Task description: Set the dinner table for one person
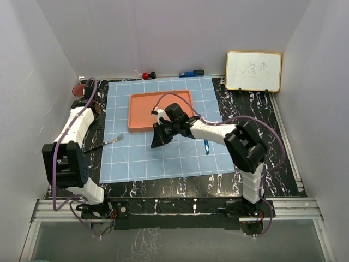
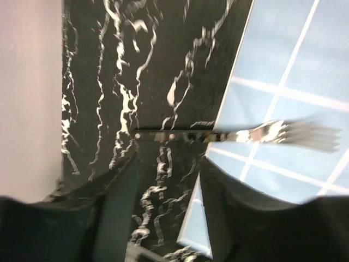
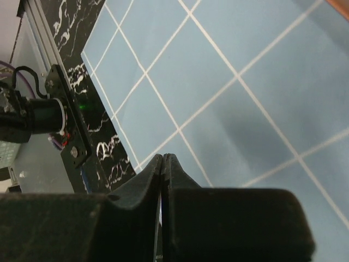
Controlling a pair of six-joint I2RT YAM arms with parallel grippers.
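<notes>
A fork [image 1: 103, 144] with a dark handle lies across the left edge of the blue grid mat [image 1: 136, 164], its tines on the mat. The left wrist view shows the fork [image 2: 185, 135] just beyond the fingertips of my left gripper; the fingers stand apart with nothing between them. My right gripper [image 1: 156, 144], fingers closed together and empty, is over the mat in front of the orange tray [image 1: 144, 103]. In the right wrist view, bare mat lies past the right gripper. A blue-handled utensil [image 1: 206, 146] rests on the right of the mat.
A reddish mug [image 1: 79, 89] stands at the back left, mostly covered by my left arm. Along the back wall lie a red-and-black object [image 1: 149, 75] and a blue tool [image 1: 192, 73]. A whiteboard [image 1: 253, 71] stands back right. The front of the mat is clear.
</notes>
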